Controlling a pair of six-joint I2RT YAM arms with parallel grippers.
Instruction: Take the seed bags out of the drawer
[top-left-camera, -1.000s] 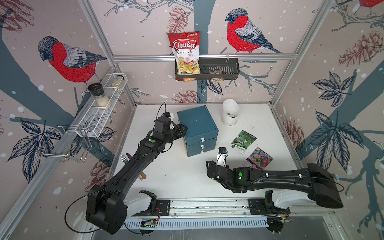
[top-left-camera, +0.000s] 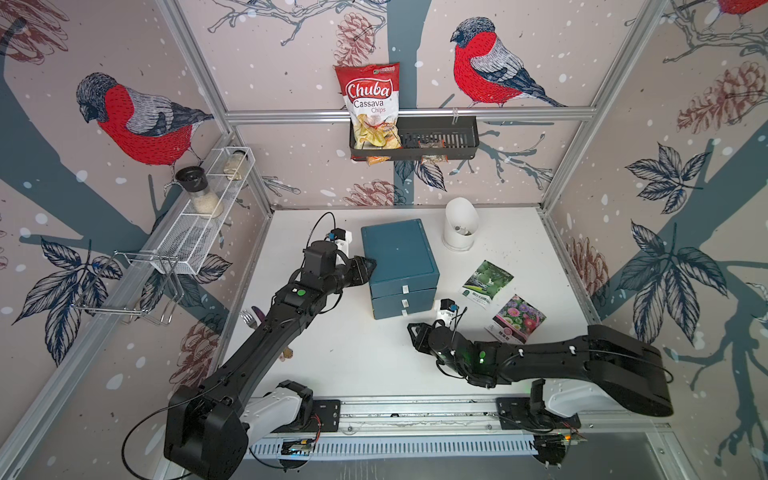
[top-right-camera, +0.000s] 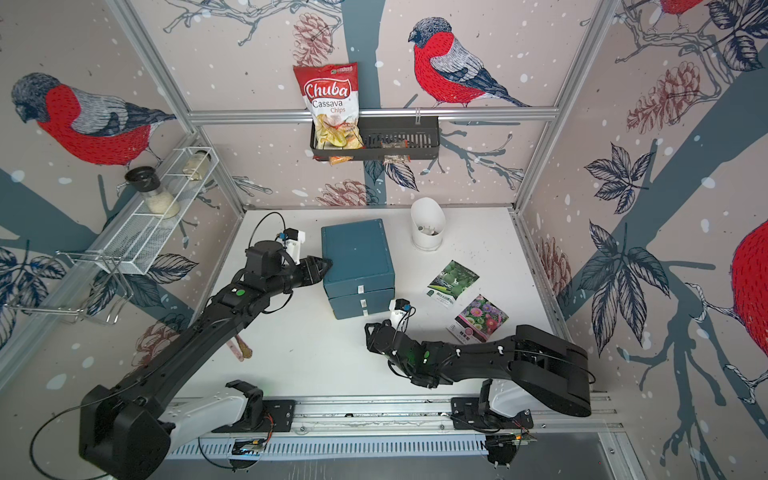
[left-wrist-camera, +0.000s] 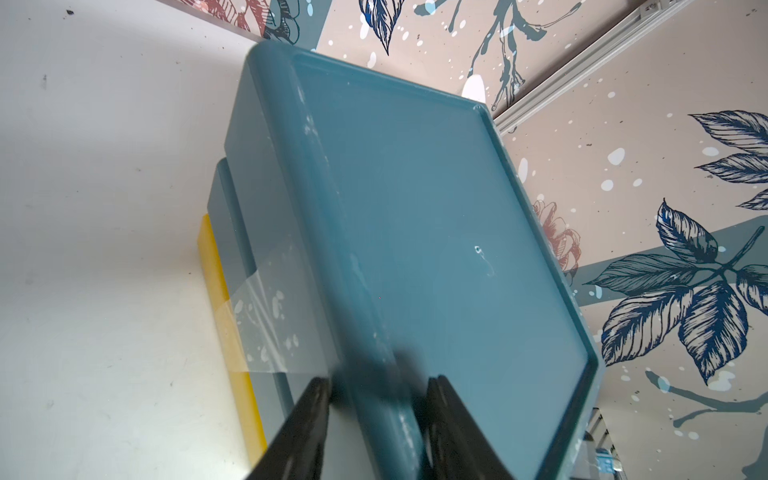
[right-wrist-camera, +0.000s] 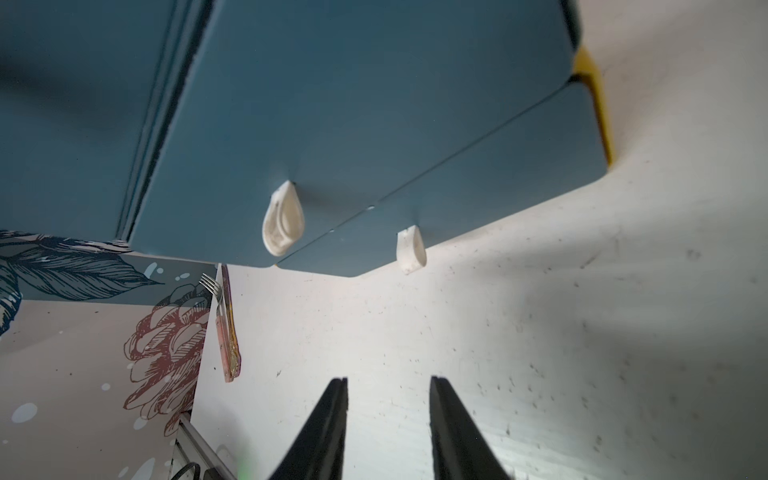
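The blue drawer box (top-left-camera: 397, 242) stands on the table with both its drawers closed. On its front, white pull tabs (right-wrist-camera: 284, 217) show close up in the right wrist view. My left gripper is shut on the top edge of the box's left side, one finger on either side of the rim. My right gripper is part open in front of the box, below the tabs, with nothing between its fingers. Two seed bags lie flat on the table right of the box: a green one (top-left-camera: 488, 281) and a flowered one (top-left-camera: 521, 314).
A white cup (top-left-camera: 461, 224) stands behind the bags at the back. A fork (right-wrist-camera: 211, 285) and other utensils lie at the table's left edge. The wall basket (top-left-camera: 437, 137) holds a chips bag (top-left-camera: 370, 104). The table before the box is clear.
The box has turned slightly and shifted forward, with my left gripper at its edge. My right gripper has moved slightly left, closer to the box front.
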